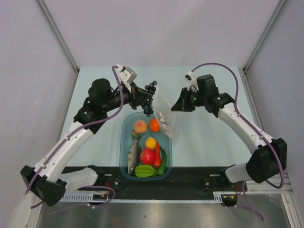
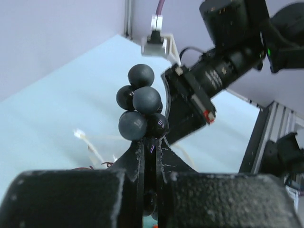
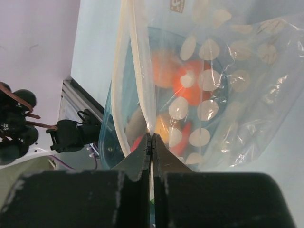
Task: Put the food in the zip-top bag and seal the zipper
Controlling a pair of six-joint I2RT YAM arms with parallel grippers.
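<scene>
My left gripper (image 1: 137, 96) is shut on a bunch of dark grapes (image 1: 148, 102), held up just left of the clear zip bag (image 1: 166, 119); in the left wrist view the grapes (image 2: 133, 123) rise between the fingers. My right gripper (image 1: 176, 106) is shut on the bag's zipper edge; in the right wrist view only the thin white strip (image 3: 145, 95) shows between its fingertips. The bag hangs upright; whether its mouth is open wide is hard to tell.
A blue bin (image 1: 125, 147) holds a peach (image 1: 140, 126), an orange, a lemon, an apple (image 1: 147, 156), a fish (image 1: 134, 159), peppers and other green produce. The table is clear at back and right.
</scene>
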